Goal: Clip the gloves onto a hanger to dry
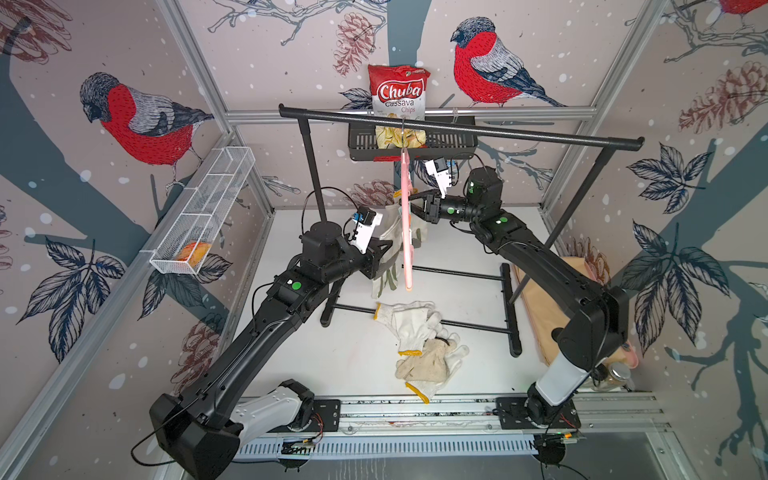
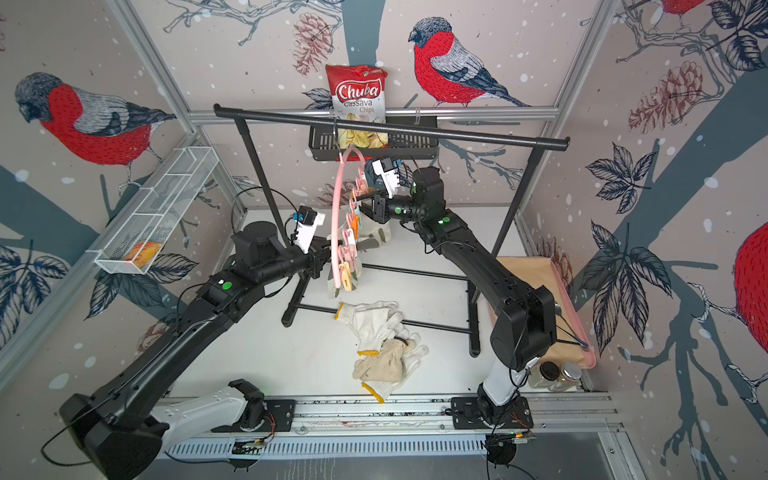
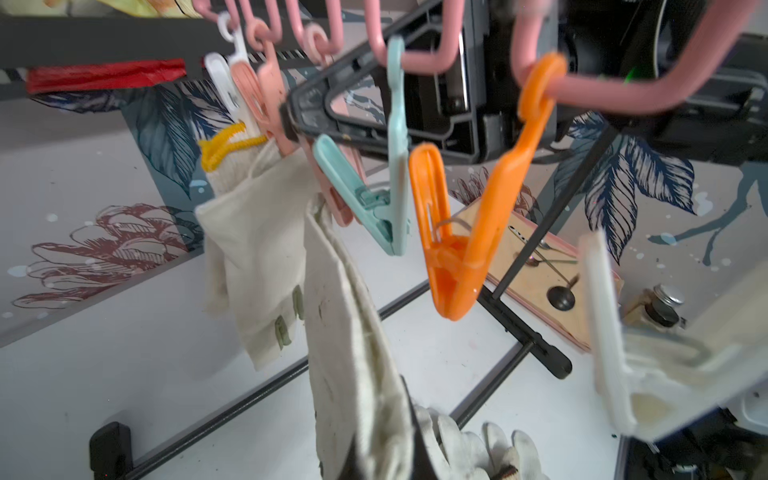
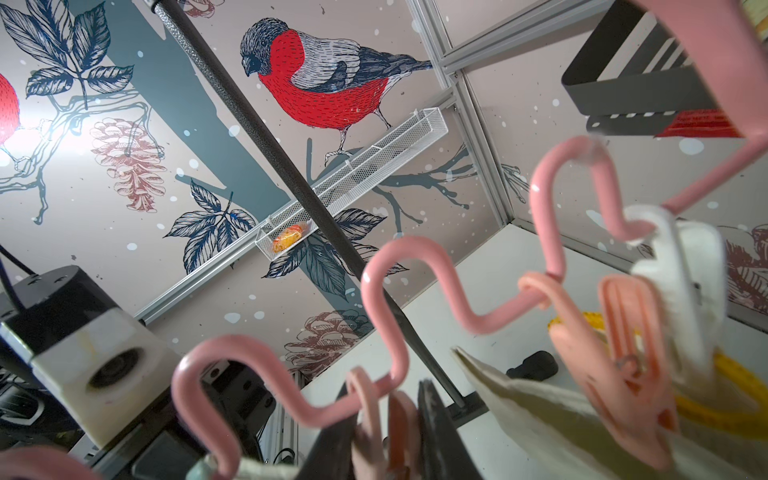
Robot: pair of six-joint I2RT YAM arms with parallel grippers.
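A pink hanger (image 1: pixel 406 272) hangs from the black rack with coloured clips, including an orange clip (image 3: pixel 472 264) and a teal clip (image 3: pixel 397 200). A white glove with yellow cuff (image 3: pixel 256 240) hangs among the clips. My left gripper (image 1: pixel 377 256) is shut on a white glove (image 3: pixel 344 336), held beside and below the clips. My right gripper is around a pink clip on the hanger; whether it grips it is unclear. More gloves (image 1: pixel 406 328) lie on the white floor.
The black rack (image 1: pixel 512 128) spans the workspace. A dark basket with chips (image 1: pixel 448 144) is behind, a wire basket (image 1: pixel 200 208) at left, and a tan board (image 1: pixel 552 320) at right. The floor's front left is clear.
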